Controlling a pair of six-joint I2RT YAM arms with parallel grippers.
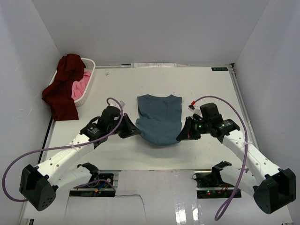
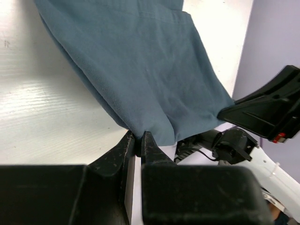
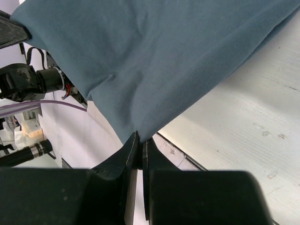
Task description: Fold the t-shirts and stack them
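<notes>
A blue-grey t-shirt (image 1: 160,108) lies on the middle of the white table, its near part lifted and sagging between my two grippers. My left gripper (image 1: 138,132) is shut on the near left corner of the cloth; in the left wrist view the fabric (image 2: 140,93) runs up from between its fingertips. On the other side, my right gripper (image 1: 180,138) is shut on the near right corner, and the right wrist view shows the cloth (image 3: 154,65) pinched there. The far part of the shirt rests flat on the table.
At the back left stands a white basket (image 1: 89,65) with a dark red cloth (image 1: 65,89) hanging over its side and a pink cloth (image 1: 80,86) inside. The table (image 1: 211,93) is bare to the right of the shirt and behind it.
</notes>
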